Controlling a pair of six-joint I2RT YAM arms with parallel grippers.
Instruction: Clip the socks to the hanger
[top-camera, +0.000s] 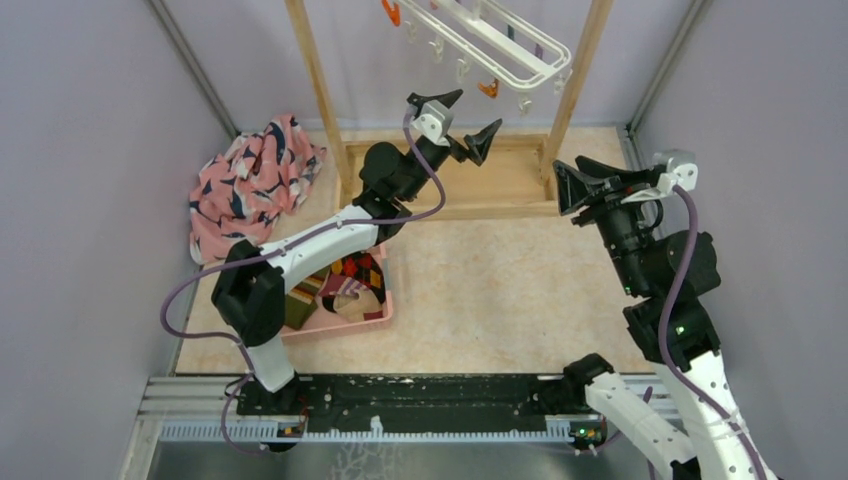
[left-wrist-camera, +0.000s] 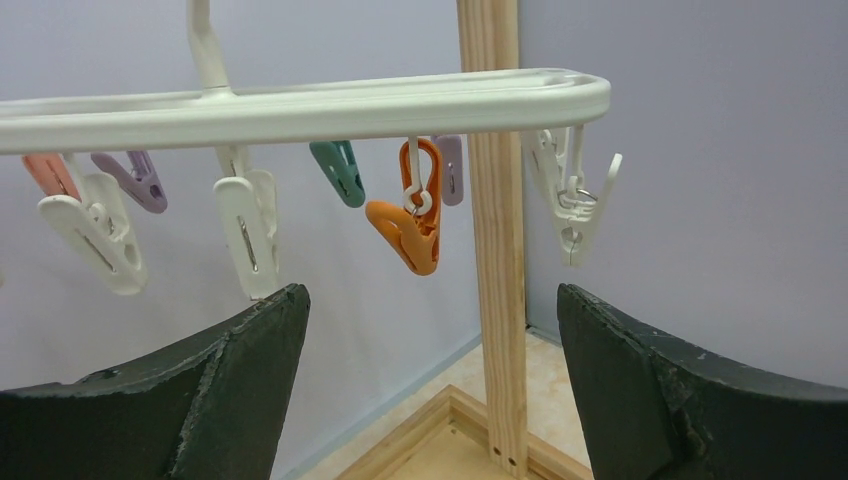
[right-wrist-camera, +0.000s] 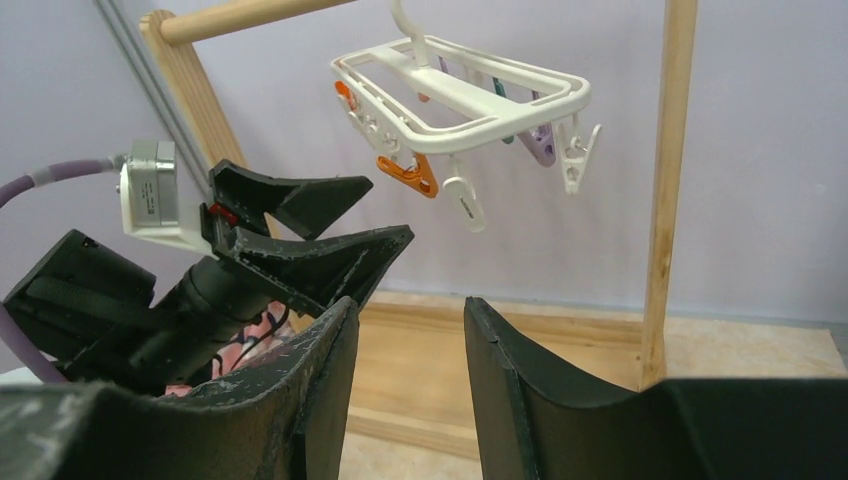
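A white hanger with several white and coloured clips hangs from a wooden frame. My left gripper is open just below the hanger's left side; in the left wrist view a white clip and an orange clip hang ahead of its empty fingers. My right gripper is at the right, below hanger height, its fingers apart with nothing between them. Patterned socks lie in a pink bin, partly hidden by the left arm.
A pink patterned cloth lies at the back left. The frame's wooden base and posts stand at the back. The table's middle front is clear.
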